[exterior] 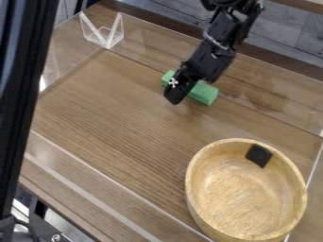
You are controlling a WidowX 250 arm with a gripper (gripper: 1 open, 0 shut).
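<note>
The black robot arm reaches down from the top of the view to my gripper (178,92), which is low over a green block (201,94) on the wooden table. The gripper covers the left part of the block. It looks shut, and whether it touches the block is unclear.
A large tan round bowl (246,203) with a black object (258,156) at its rim fills the lower right. A clear plastic V-shaped stand is at the back left. The table's left and middle (108,132) are clear.
</note>
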